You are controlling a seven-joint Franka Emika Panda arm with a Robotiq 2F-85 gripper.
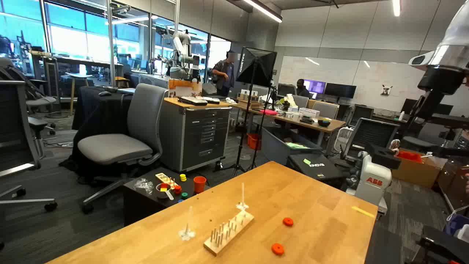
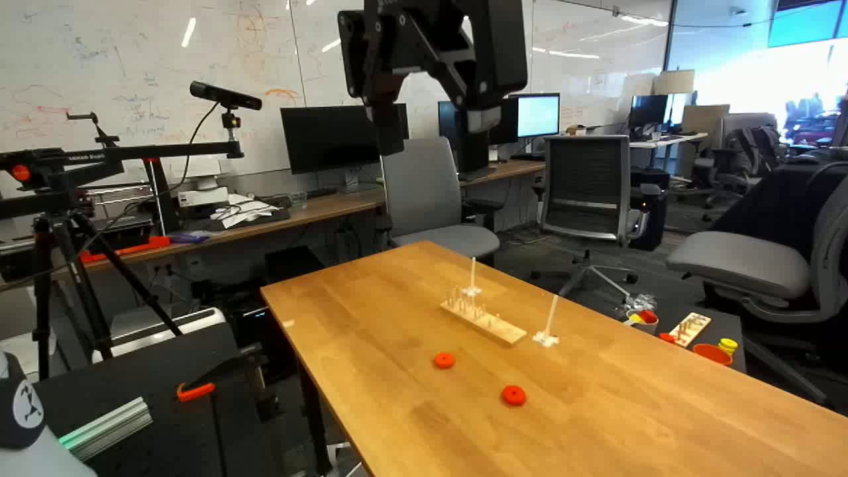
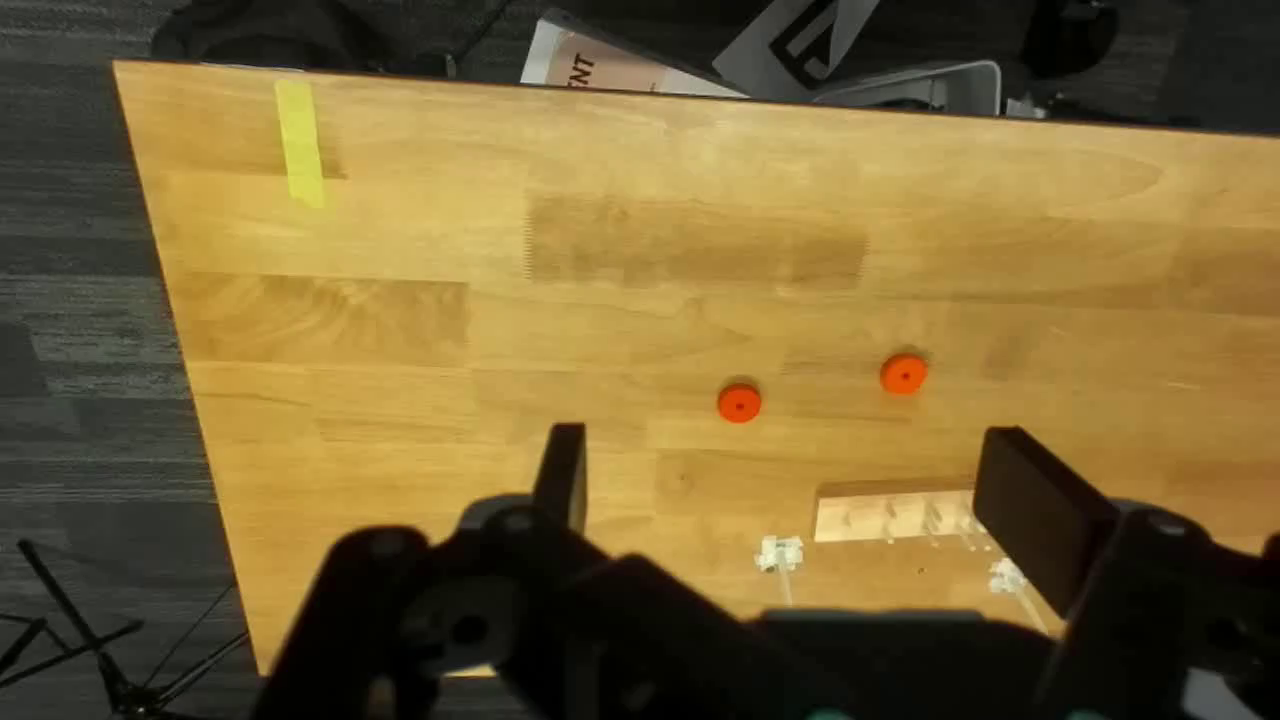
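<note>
Two orange-red discs with small centre holes lie flat and apart on the wooden table: the left disc point(image 3: 740, 403) and the right disc point(image 3: 905, 373) in the wrist view. Beside them is a pale wooden peg board point(image 1: 229, 231) with several upright pegs. Two thin sticks on white bases stand near it, one stick point(image 1: 242, 196) by the board's far end and another stick point(image 1: 189, 223) to its left. High above the table my gripper point(image 2: 433, 135) is open, nothing between its fingers. In the wrist view the right finger point(image 3: 1041, 522) hides part of the board.
A yellow tape strip point(image 3: 300, 144) marks one corner of the table point(image 3: 396, 408). A low black side table holds an orange cup point(image 1: 199, 184), a second peg board point(image 1: 166, 180) and coloured rings. Much of the tabletop around the discs is bare.
</note>
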